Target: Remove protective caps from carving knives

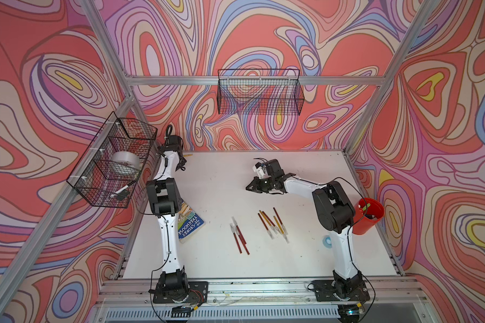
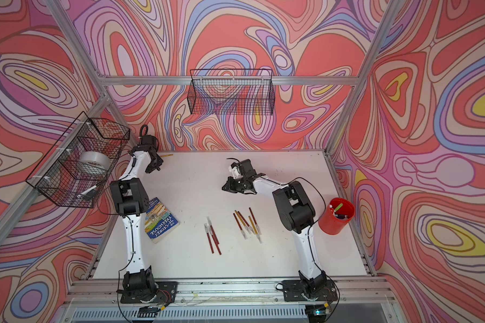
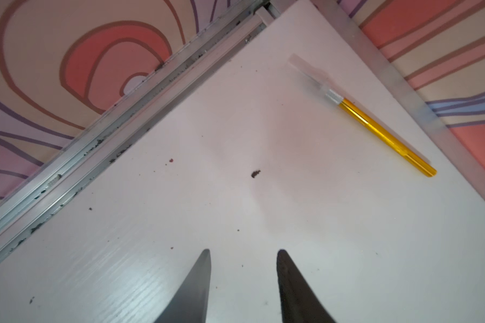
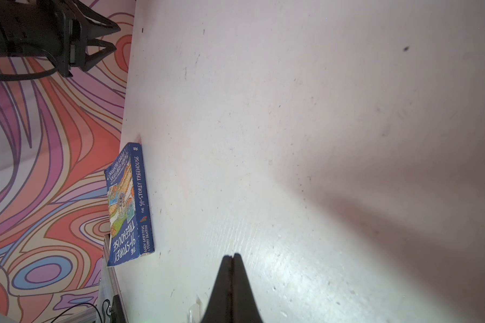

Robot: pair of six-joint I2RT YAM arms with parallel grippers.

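Note:
In the back left corner lies a yellow-handled knife with a clear cap over its blade. My left gripper hangs over the table short of it, fingers apart and empty. My right gripper is shut above the middle of the table, nothing between its fingers. Red-handled knives [image 1: 241,237] lie front centre, and several red and yellow knives [image 1: 277,225] lie right of them, most with pale tips.
A book [image 1: 190,221] lies at the left, a red bucket [image 2: 334,223] stands at the right, and wire baskets [image 1: 113,161] hang on the frame. The back middle of the table is clear.

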